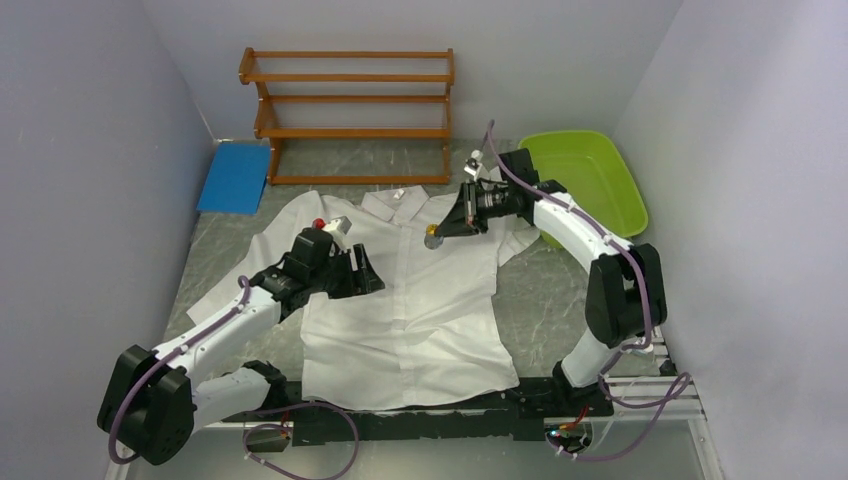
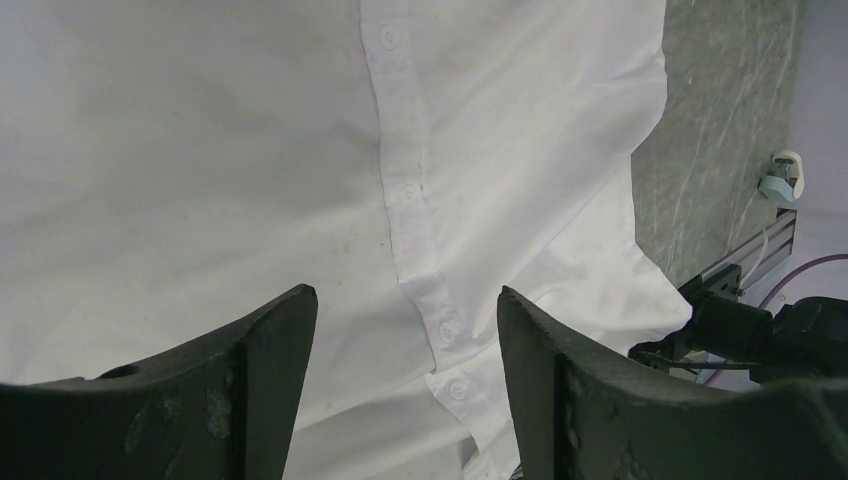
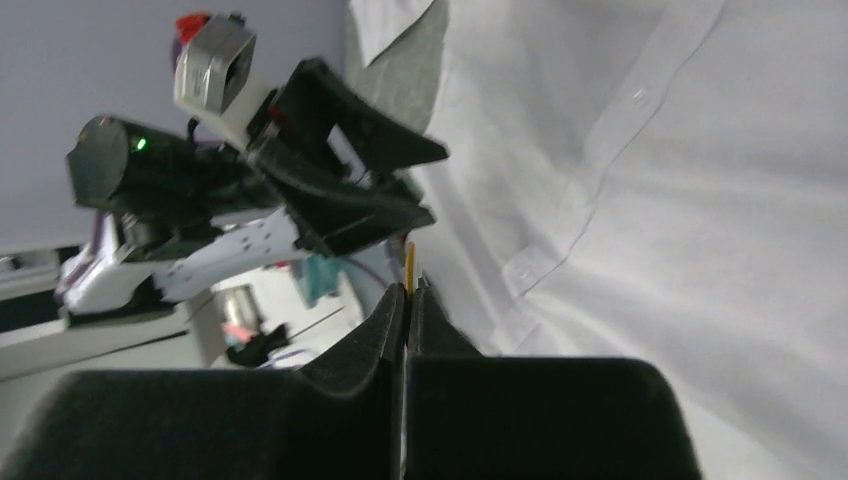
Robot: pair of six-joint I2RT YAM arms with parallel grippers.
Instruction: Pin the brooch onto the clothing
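A white shirt (image 1: 440, 330) lies spread on the grey surface, its button strip (image 2: 405, 190) down the middle. In the top view my right gripper (image 1: 440, 231) is shut above the right chest, a small yellow and silver round piece, likely the brooch (image 1: 433, 238), at its tips. The right wrist view shows a thin yellow edge (image 3: 410, 265) at the shut fingertips. My left gripper (image 1: 365, 280) hangs over the left chest, fingers apart, with nothing between them.
A wooden rack (image 1: 360, 130) stands at the back, a blue board (image 1: 232, 175) back left, a green tray (image 1: 590, 175) back right. Side walls bound the workspace.
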